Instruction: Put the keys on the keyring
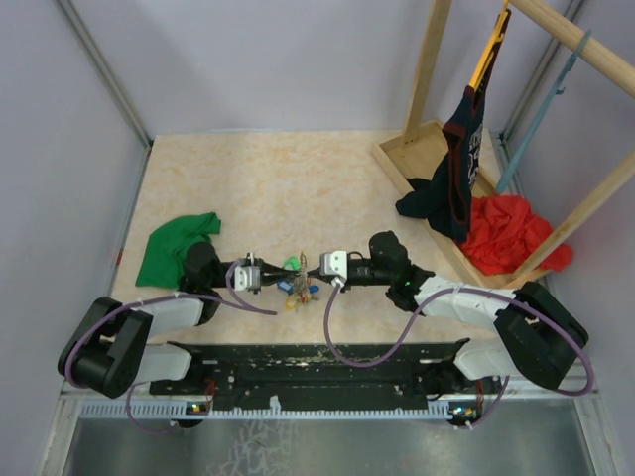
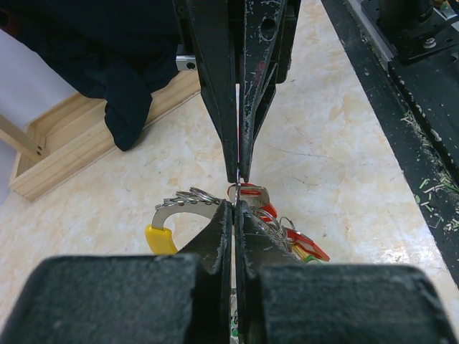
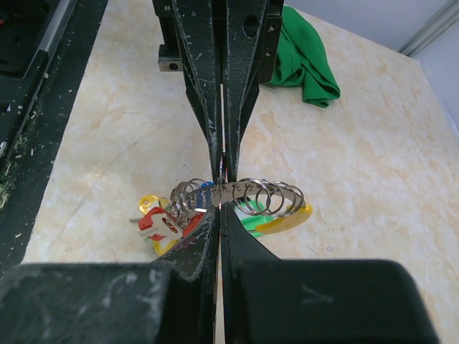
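The bunch of keys and rings [image 1: 303,288] is held up between both grippers at the table's middle, with red, yellow, green and blue key heads. My left gripper is shut at a thin metal piece of the bunch; my right gripper is shut at it from the opposite side, fingertips nearly meeting the left's. In the right wrist view several loose-coiled rings [image 3: 269,197] hang on a metal strip with a yellow end [image 3: 290,221]. Exactly what lies between each pair of fingertips is hard to tell.
A green cloth [image 1: 174,248] lies at the left. A wooden frame [image 1: 402,159] with dark and red cloths [image 1: 511,233] stands at the right. The back of the table is clear; a dark rail [image 1: 308,359] runs along the front edge.
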